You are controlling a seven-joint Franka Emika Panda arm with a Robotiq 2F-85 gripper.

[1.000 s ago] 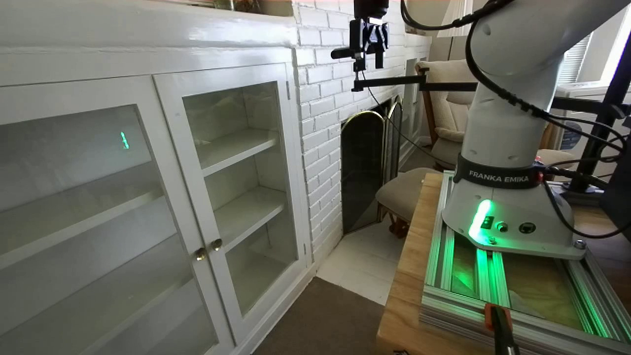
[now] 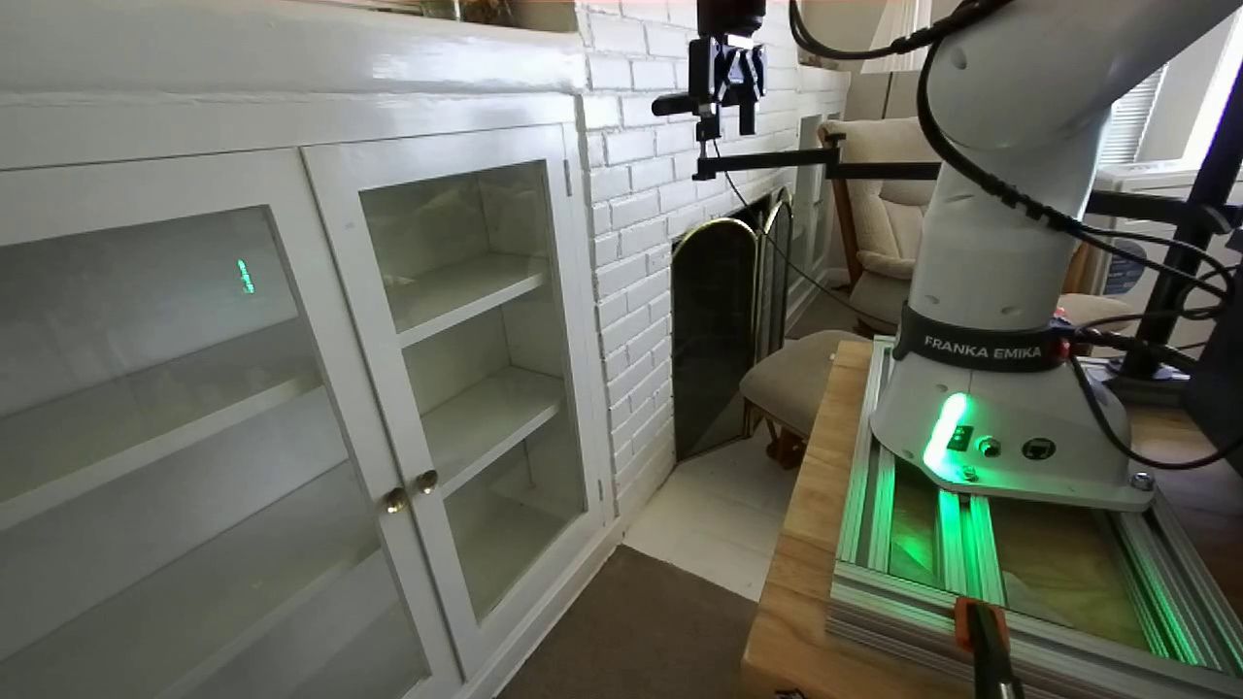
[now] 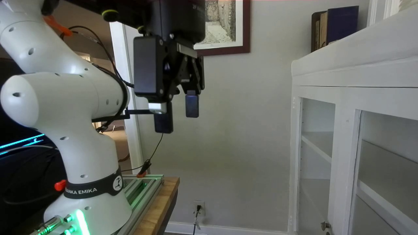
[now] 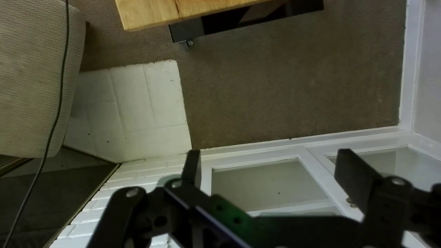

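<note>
High in the air, my gripper stands open, its two dark fingers [image 4: 191,169] wide apart and nothing between them. In the second exterior view the gripper [image 3: 178,111] hangs pointing down, well short of the white cabinet [image 3: 345,98] on the right. From the first exterior view, the gripper [image 2: 728,120] appears in front of the white brick wall. The cabinet's glass doors look shut, with a brass knob [image 2: 426,480] on the right door and another knob [image 2: 395,500] on the left door. Bare shelves [image 2: 489,414] show behind the glass.
A fireplace screen [image 2: 714,338] and a beige footstool [image 2: 798,379] stand beyond the cabinet. The arm's base sits on a wooden table [image 2: 804,559]. Open carpet [image 4: 289,78] lies between table and cabinet. A thin cable [image 4: 62,86] hangs at the left of the wrist view.
</note>
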